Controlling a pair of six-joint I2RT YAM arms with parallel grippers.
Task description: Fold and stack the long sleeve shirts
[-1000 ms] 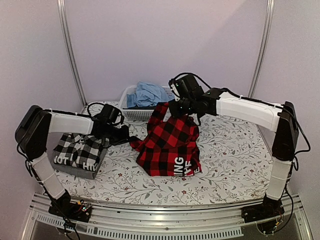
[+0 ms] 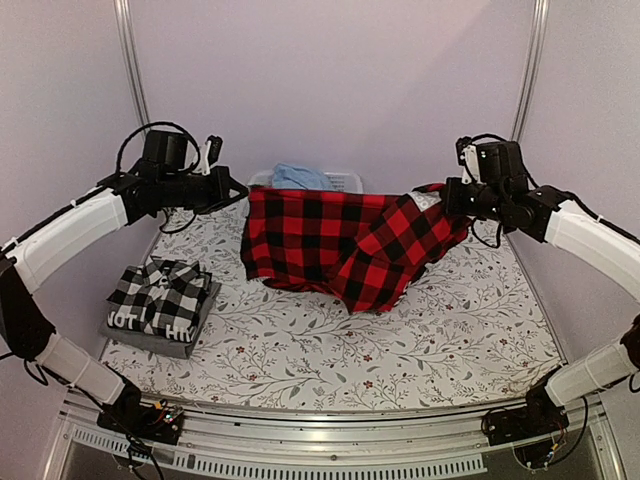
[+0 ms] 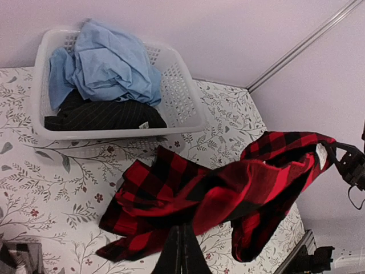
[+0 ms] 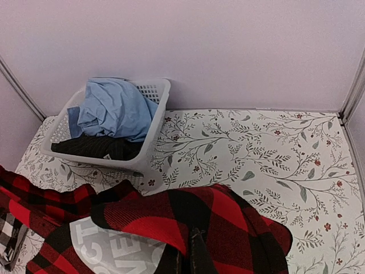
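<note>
A red-and-black checked shirt (image 2: 320,240) is stretched between my grippers, its lower part reaching down to the table. My left gripper (image 2: 240,190) is shut on its left end; in the left wrist view the fingertips show dark and the cloth between them is unclear. My right gripper is shut on the shirt's right end, beside a white lettered print (image 4: 114,245). A folded stack (image 2: 155,300) of black-and-white checked and grey shirts lies at the table's left.
A white basket (image 3: 182,114) with blue (image 3: 111,63) and dark clothing (image 4: 91,147) stands at the back, behind the shirt. The floral table's front is clear; pale walls enclose the sides and back.
</note>
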